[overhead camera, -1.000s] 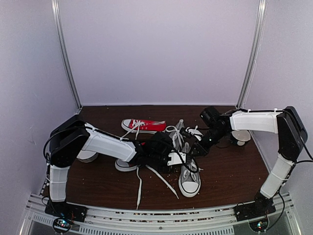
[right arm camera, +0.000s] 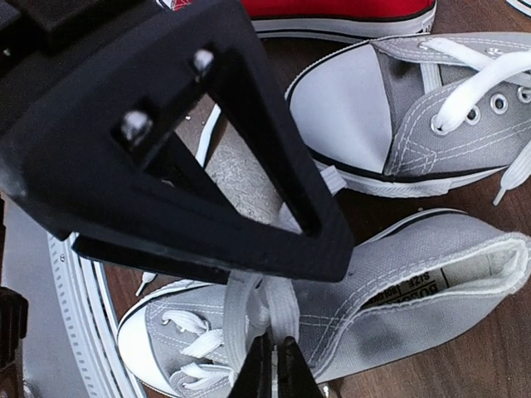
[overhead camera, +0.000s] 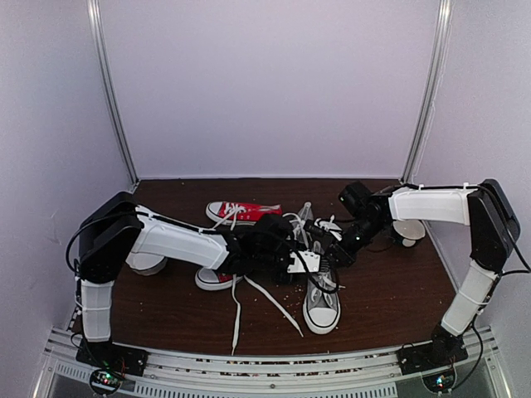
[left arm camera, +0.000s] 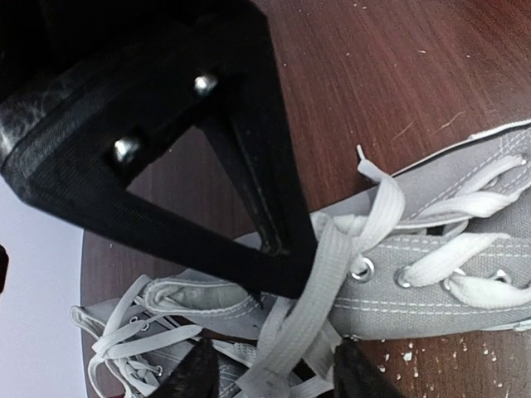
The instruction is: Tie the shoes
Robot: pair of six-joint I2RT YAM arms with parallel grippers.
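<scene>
The front grey shoe [overhead camera: 321, 308] points toward the front of the table, with both grippers over its laces; a second grey shoe [right arm camera: 336, 116] lies beside it. In the left wrist view white laces [left arm camera: 303, 323] rise between the blurred fingertips of my left gripper; whether they grip is unclear. In the right wrist view my right gripper has its fingertips close together at hanging lace loops; its hold cannot be made out.
Red shoes [overhead camera: 245, 211] lie at the back and left, long laces [overhead camera: 274, 303] trailing frontward. Round objects [overhead camera: 408, 233] sit at either side. Bare table [overhead camera: 390, 307] shows at front right.
The left arm shifted back slightly. The right arm has hardly moved, and the shoes stay in place.
</scene>
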